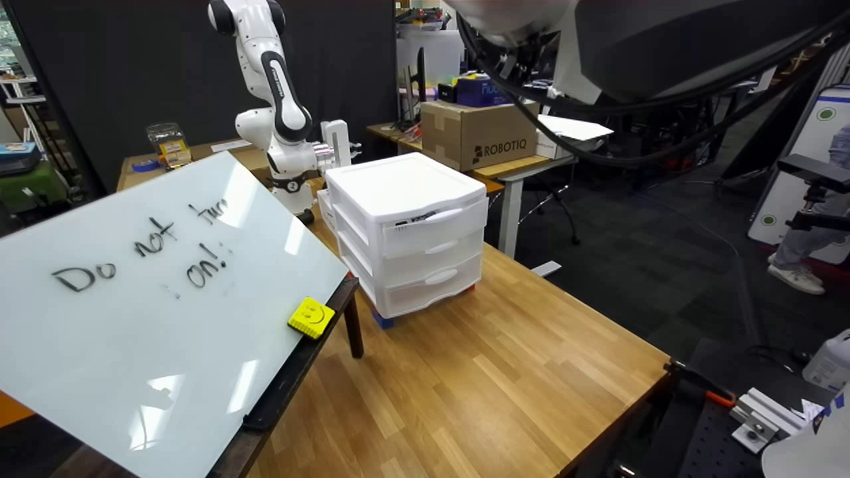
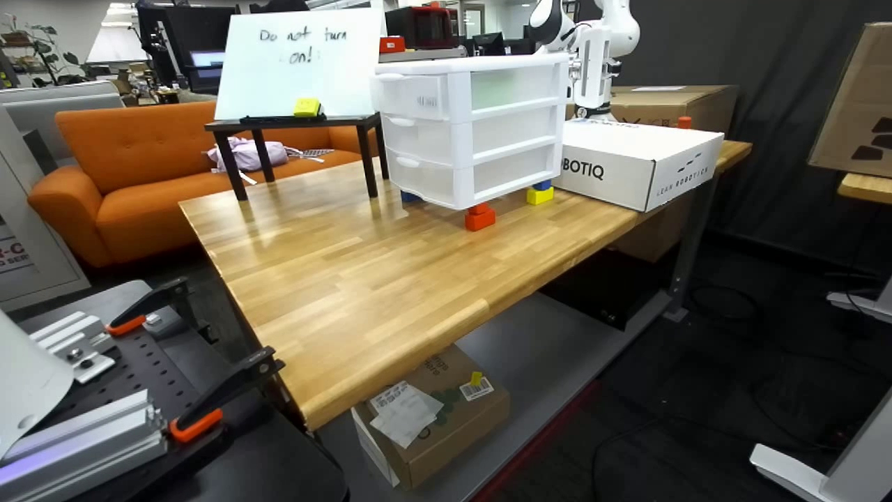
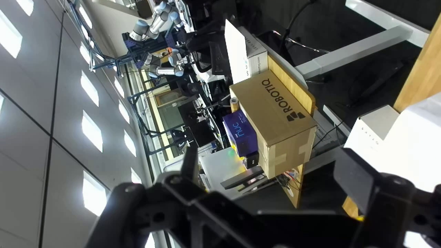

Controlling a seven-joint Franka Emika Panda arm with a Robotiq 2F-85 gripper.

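Observation:
In the wrist view my gripper stands open, its dark fingers wide apart with nothing between them. It hangs high, off the table, facing the room behind. A white three-drawer unit stands on the wooden table, raised on coloured blocks, its drawers looking closed. The tilted whiteboard reads "Do not turn on!". On its lower ledge rests a yellow smiley eraser, also plain in the second exterior view. My arm crosses the top right of the first exterior view, where the fingers cannot be made out.
A white Robotiq box lies beside the drawers at the table's far end. The near part of the wooden table is bare. Clamps grip the black stand beside its near edge. A brown Robotiq carton sits on another desk.

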